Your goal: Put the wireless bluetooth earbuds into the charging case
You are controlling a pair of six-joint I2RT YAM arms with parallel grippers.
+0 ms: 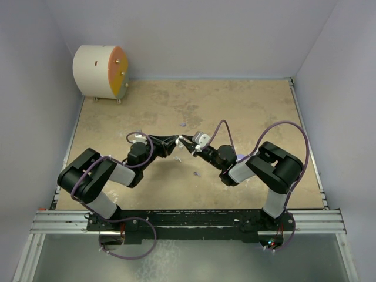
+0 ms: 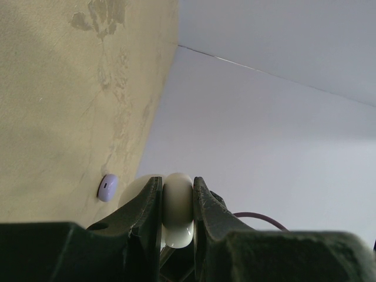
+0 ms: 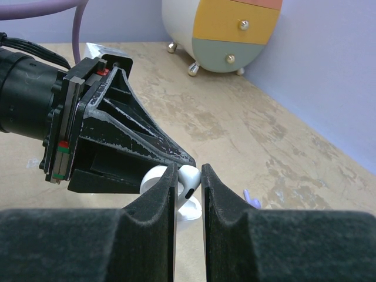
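Observation:
The white charging case (image 3: 191, 209) is held by my left gripper (image 1: 177, 139), which is shut on it above the middle of the table. Its open, rounded parts show in the right wrist view. Between the left fingertips in the left wrist view is a smooth white body (image 2: 178, 205). My right gripper is shut on a white earbud (image 3: 188, 174) with a dark patch. In that view the earbud overlaps the case, close against it. Whether it sits inside a slot cannot be made out. From above, the two grippers meet tip to tip.
A white drum-shaped cabinet (image 1: 96, 71) with coloured drawers stands at the back left. Small lavender pieces lie on the table, one behind the grippers (image 1: 183, 124) and one in front (image 1: 197, 174). The back right of the table is clear.

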